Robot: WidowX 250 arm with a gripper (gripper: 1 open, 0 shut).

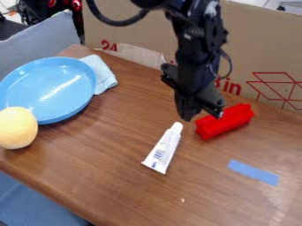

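Note:
My gripper (189,109) hangs just above the table at the middle, shut, with nothing showing between its fingers. Right of it lies a red cylindrical object (224,122) on the wood. A white tube with printed label (162,150) lies below the gripper, slanting, its cap end toward me at the upper right.
A blue plate (53,88) sits at the left with a pale yellow round object (16,128) by its rim and a folded cloth (99,73) behind. A blue tape strip (252,172) is at the right. A cardboard box wall stands behind; the table's front center is clear.

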